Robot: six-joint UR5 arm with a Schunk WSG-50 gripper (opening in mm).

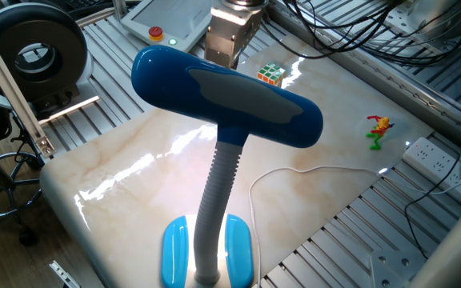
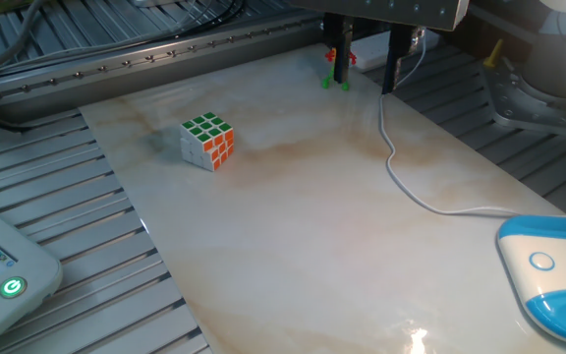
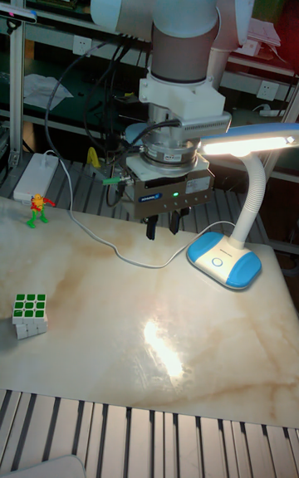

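Observation:
High over the table, my gripper (image 2: 365,87) points down with its two dark fingers apart and only empty space between them. From the front it (image 3: 163,231) hangs beside the desk lamp, away from the cube. The lamp head hides its fingertips in exterior view 1. A puzzle cube (image 2: 207,141) with green top and orange and white sides rests on the marbled table (image 2: 293,226). Its upper layer looks slightly turned. Near one table edge stands a small red, yellow and green toy figure (image 1: 380,131), partly covered by a finger in exterior view 2.
The blue and white lamp (image 1: 226,96) stands on the table, its base (image 3: 223,258) close to my gripper. A white cable (image 2: 391,162) crosses the surface to a power strip (image 1: 432,160). Bare tabletop lies between cube and lamp.

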